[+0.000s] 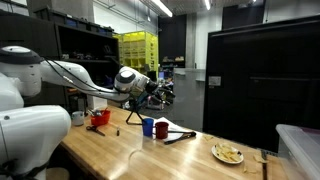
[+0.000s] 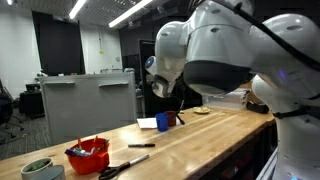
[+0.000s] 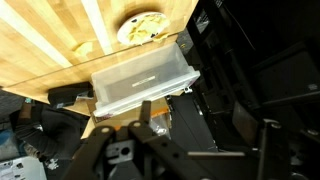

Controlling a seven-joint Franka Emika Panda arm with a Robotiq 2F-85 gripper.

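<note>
In the first exterior view, my gripper [image 1: 158,92] is raised above the table, up and behind the blue mug [image 1: 148,127] and the red mug [image 1: 161,130]. The wrist view has its dark fingers along the bottom edge, spaced apart with nothing visible between them. A white cloth [image 2: 148,123] lies by the mugs, and a dark long item [image 1: 180,137] shows on or beside it; what it is cannot be made out. Farther off sits a plate of yellowish food [image 1: 227,153], also seen as the round plate [image 3: 143,27] in the wrist view.
A red container [image 2: 88,155] holding utensils stands at the table's other end, with dark-handled scissors [image 2: 122,168] and a bowl [image 2: 37,168] close by. A clear plastic bin [image 3: 143,82] adjoins the table's edge. The wooden table [image 1: 140,155] is bare in front.
</note>
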